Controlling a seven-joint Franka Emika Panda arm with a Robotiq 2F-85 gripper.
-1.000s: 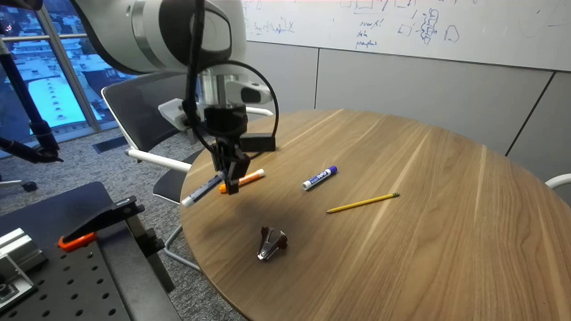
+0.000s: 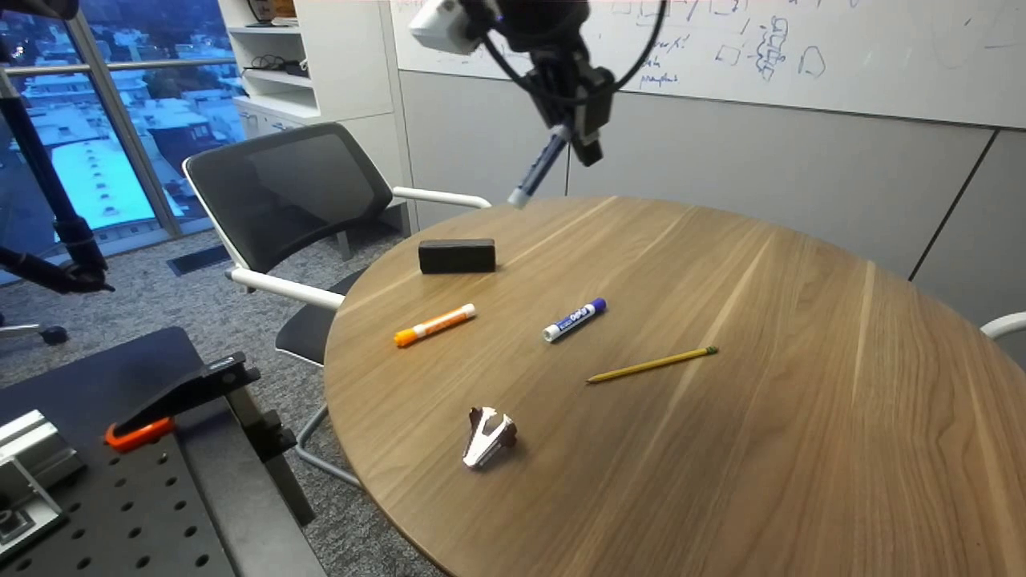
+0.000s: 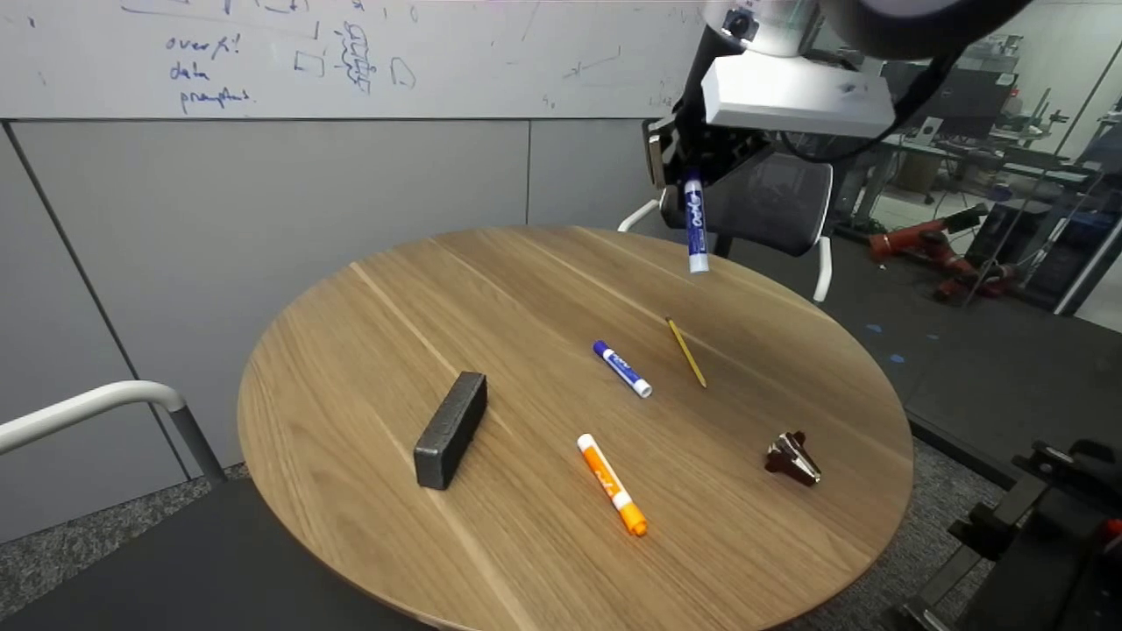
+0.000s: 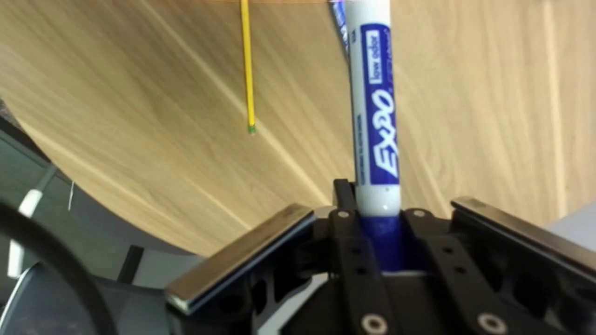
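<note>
High over the table, my gripper is shut on a blue Expo marker, gripping it at the blue cap end. The white end points away from the fingers; in exterior view 2 this held marker hangs nearly upright. A second blue marker lies on the wood, largely hidden behind the held one in the wrist view. Left of it in exterior view 1 lies an orange marker. A yellow pencil rests to the right of the second blue marker.
The round table is bare across its right side in exterior view 1. A black eraser and a staple remover sit near its left edge. Chairs stand around it, with a whiteboard behind.
With the marker in it, my gripper has risen and moved right and back in exterior view 1, away from above the orange marker. The objects on the table have stayed put.
</note>
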